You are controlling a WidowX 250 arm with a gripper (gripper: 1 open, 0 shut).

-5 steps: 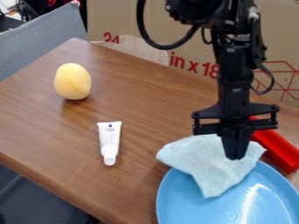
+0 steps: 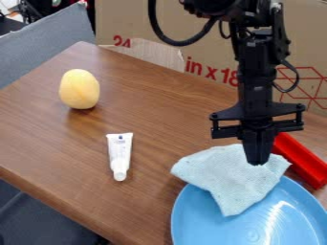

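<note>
My black gripper [image 2: 255, 153] points down with its fingers shut, their tips over the upper right part of a pale, folded cloth [image 2: 223, 177]. Whether they touch the cloth or pinch any of it I cannot tell. The cloth lies partly on a blue plate [image 2: 243, 230] at the bottom right. Behind the gripper, on the right, lies a long red rectangular bar [image 2: 301, 161], partly hidden.
A yellow egg-shaped object [image 2: 79, 89] sits at the upper left of the wooden table [image 2: 153, 115]. A white tube [image 2: 119, 156] lies left of the cloth. A cardboard box [image 2: 179, 29] stands behind. The table's middle is clear.
The arm and gripper have shifted slightly up, staying over the cloth's upper right. The cloth and other objects look unmoved.
</note>
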